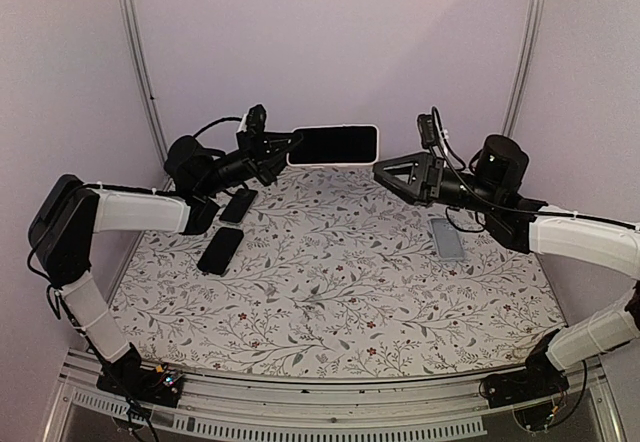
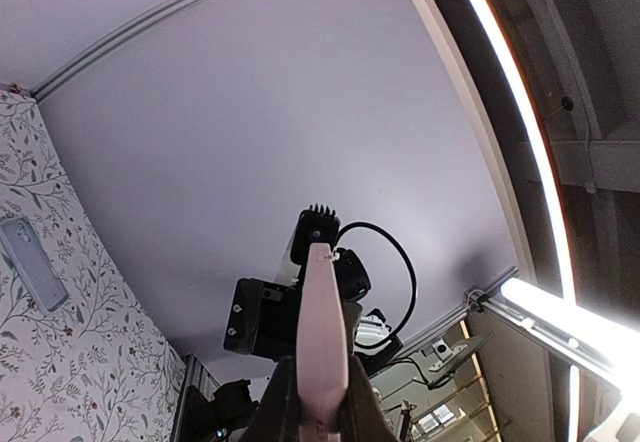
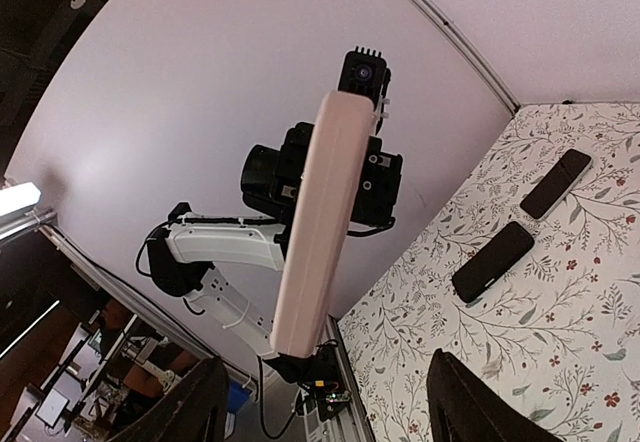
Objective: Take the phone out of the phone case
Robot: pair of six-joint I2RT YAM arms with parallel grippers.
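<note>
A black-screened phone in a pale pink case [image 1: 333,145] is held up in the air, level and facing the top view, by my left gripper [image 1: 289,144], shut on its left end. In the left wrist view the pink case [image 2: 322,332] stands edge-on between the fingers. My right gripper [image 1: 385,170] is open just off the phone's right end, apart from it. In the right wrist view the case [image 3: 321,222] shows its pink side above and between the open fingertips, with nothing gripped there.
Two dark phones [image 1: 220,250] [image 1: 238,206] lie at the left of the floral table [image 1: 330,292]. A pale grey case or phone [image 1: 447,239] lies at the right. The middle of the table is clear.
</note>
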